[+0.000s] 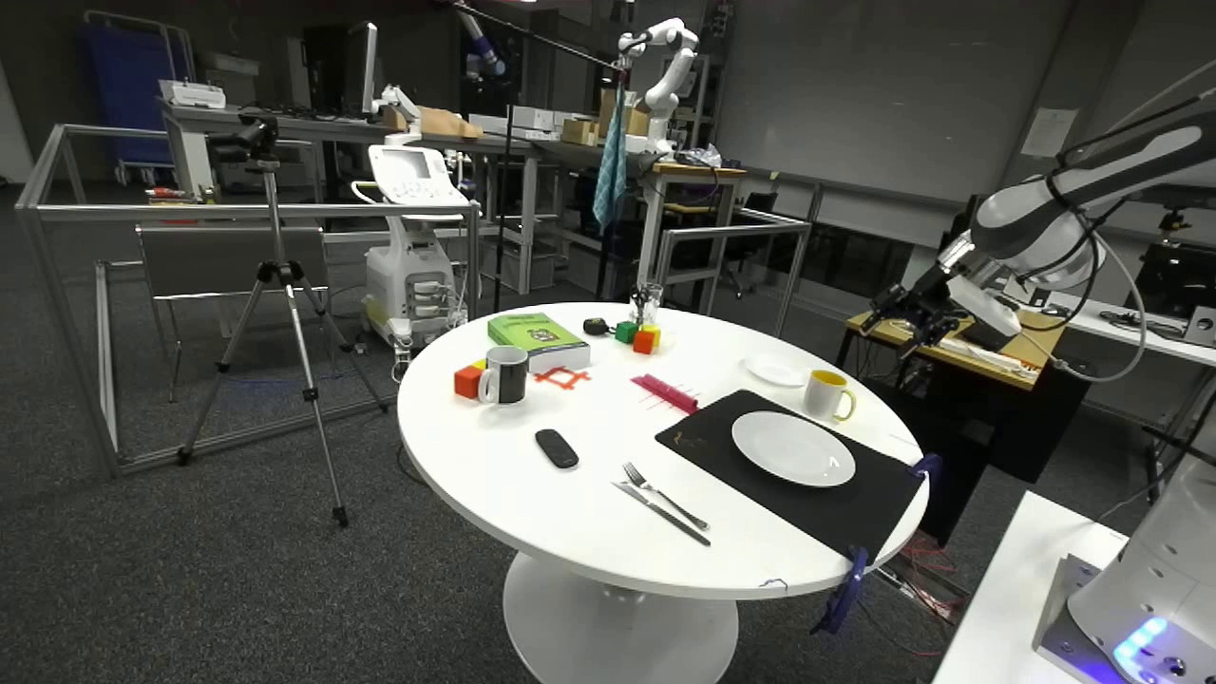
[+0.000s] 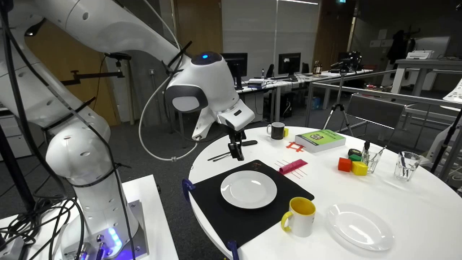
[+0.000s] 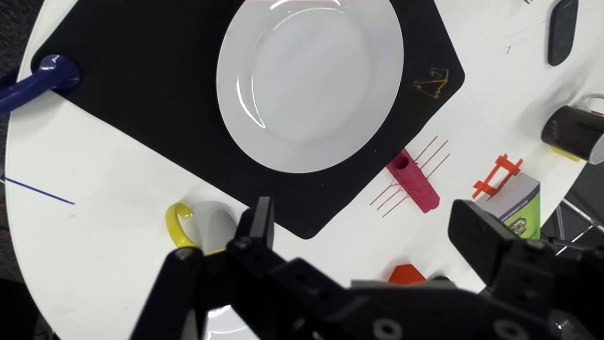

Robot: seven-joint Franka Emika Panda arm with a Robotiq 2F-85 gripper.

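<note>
My gripper stands open with empty space between its fingers. In exterior view 1 the gripper (image 1: 895, 325) hangs in the air on the table's right side, clear of everything. A white plate (image 2: 248, 189) rests on the black mat (image 2: 212, 214). Beside the mat stands a white mug with a yellow inside and handle (image 2: 300, 220); in the wrist view my left finger partly covers this mug (image 3: 212, 224). A second, clear-rimmed plate (image 2: 359, 227) lies past it. On the far side are a black-and-white mug (image 1: 506, 376) and a green book (image 1: 536, 332).
A pink tube (image 1: 666, 392) lies near the mat, with a red frame piece (image 2: 295, 147) farther off. A fork (image 1: 664, 496), a knife (image 1: 661, 513) and a black oblong item (image 1: 556, 448) lie in front. Coloured blocks (image 2: 344, 164) sit by glasses (image 2: 406, 166). Blue clamps (image 1: 844, 593) grip the table's edge.
</note>
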